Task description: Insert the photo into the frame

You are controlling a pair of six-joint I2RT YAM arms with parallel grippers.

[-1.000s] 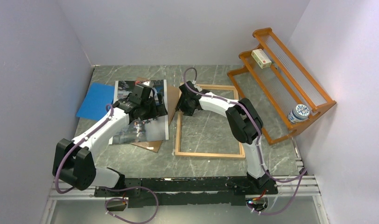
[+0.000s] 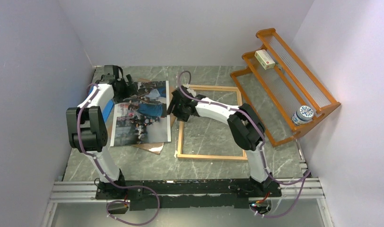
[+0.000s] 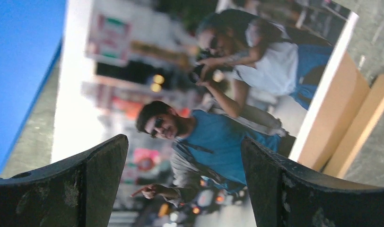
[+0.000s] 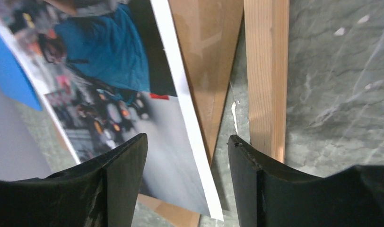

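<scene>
The large photo (image 2: 145,130), white-bordered, lies flat left of centre on a brown board (image 2: 152,147), whose edges stick out beneath it. To its right, the wooden frame (image 2: 209,157) rests on the table, with bare tabletop visible inside it. My left gripper (image 2: 131,86) hovers over the photo's upper left part; in the left wrist view its fingers (image 3: 102,175) stand wide apart with only the photo below. Above the gap between photo and frame is my right gripper (image 2: 173,110). Its fingers (image 4: 128,165) are apart, with the photo's right edge seen between them and nothing held.
A blue sheet (image 2: 107,109) lies left of the photo, partly hidden by my left arm. At the right stands a wooden shelf (image 2: 299,71) with a box (image 2: 265,59) and a round tub (image 2: 303,115). Free tabletop shows in front of the photo and frame.
My left gripper has moved left and back across the photo, its arm now covering much of the blue sheet. The right gripper has shifted left, toward the photo's right edge. Photo and frame stay put.
</scene>
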